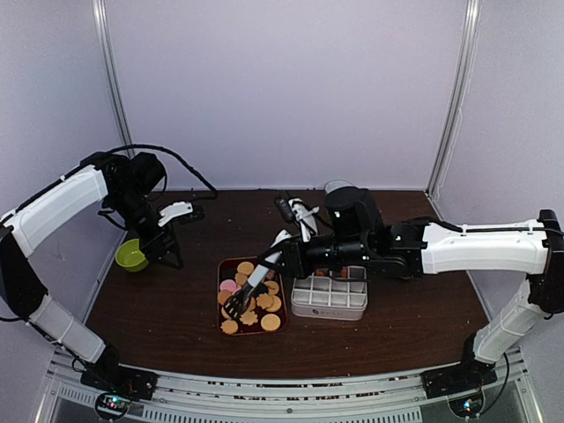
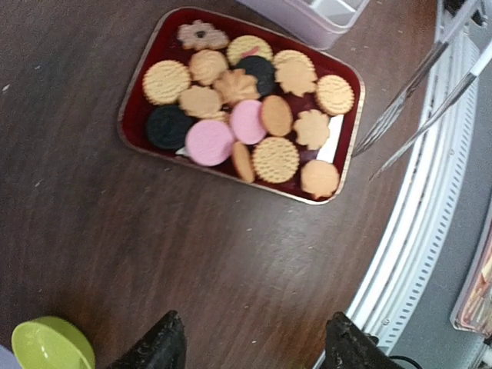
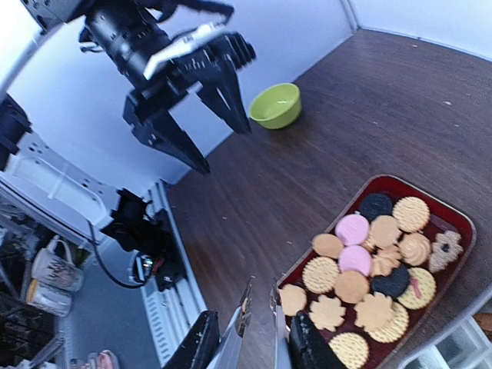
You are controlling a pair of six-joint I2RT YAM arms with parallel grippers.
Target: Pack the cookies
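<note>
A red tray (image 1: 270, 322) of assorted cookies lies mid-table, beside a white compartment box (image 1: 328, 310). My right gripper (image 1: 284, 257) holds white-handled tongs (image 1: 257, 275), their wire heads over the tray in the top view; in the right wrist view its fingers close round the tongs at the bottom. My left gripper hangs at the left, fingers wide apart with nothing between them, above the table between green bowl and tray.
A green bowl (image 1: 131, 256) stands at the far left. Bare table (image 1: 176, 326) lies left and in front of the tray. A container behind the box is mostly hidden by my right arm.
</note>
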